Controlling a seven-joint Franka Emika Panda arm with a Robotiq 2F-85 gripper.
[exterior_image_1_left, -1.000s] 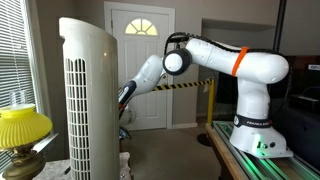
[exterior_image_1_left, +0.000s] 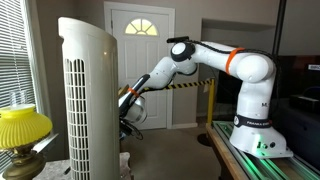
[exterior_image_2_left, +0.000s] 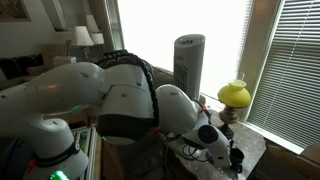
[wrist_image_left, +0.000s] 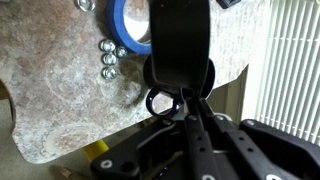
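Note:
In the wrist view my gripper is shut on a long, dark, flat-looking object (wrist_image_left: 180, 45), which fills the upper middle of that view. Behind it shows a black mug (wrist_image_left: 158, 102), its handle toward the lower left and much of its body covered by the dark object. Whether the two touch, I cannot tell. A blue tape roll (wrist_image_left: 134, 38) lies beside the mug on the mottled tabletop (wrist_image_left: 55, 95). The fan tower hides part of my hand in exterior view 1, and the held object is not clear in either exterior view.
Several small clear round pieces (wrist_image_left: 108, 58) lie left of the mug. A tall white fan tower (exterior_image_2_left: 187, 68) and a yellow-shaded lamp (exterior_image_2_left: 235, 95) stand near the arm. The left part of the tabletop is bare, ending at a rounded edge.
In exterior view 1 the forearm and wrist have shifted, and the wrist shows more beside the fan tower. The fan tower and lamp have stayed put.

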